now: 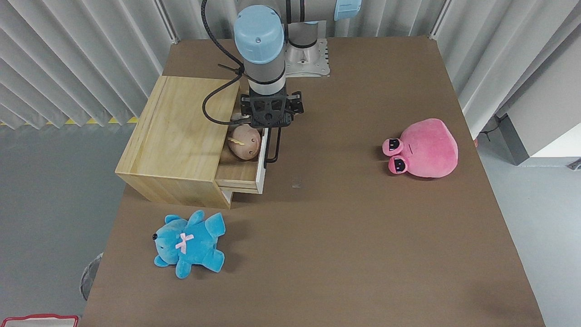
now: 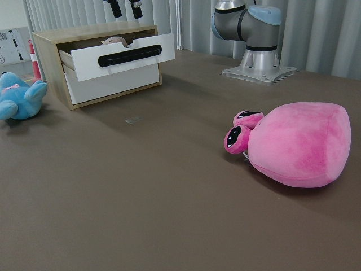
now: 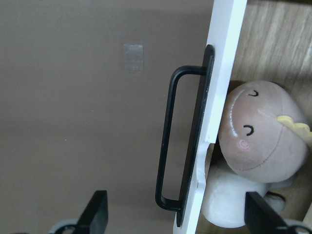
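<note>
A small wooden cabinet (image 1: 171,131) has its white-fronted top drawer (image 2: 84,62) pulled out, with a black bar handle (image 3: 168,131) on the front. Inside the drawer lie a pinkish-beige plush head (image 3: 261,151) with closed eyes and a white plush part (image 3: 224,200). My gripper hangs above the drawer, its two fingers spread wide on either side of the handle in the wrist view, holding nothing. In the left view only its fingertips show, above the cabinet.
A blue bear plush (image 1: 190,245) lies on the brown table (image 1: 354,261) near the cabinet's front-view lower end. A pink plush (image 1: 422,147) lies to the right. The middle and near part of the table are clear.
</note>
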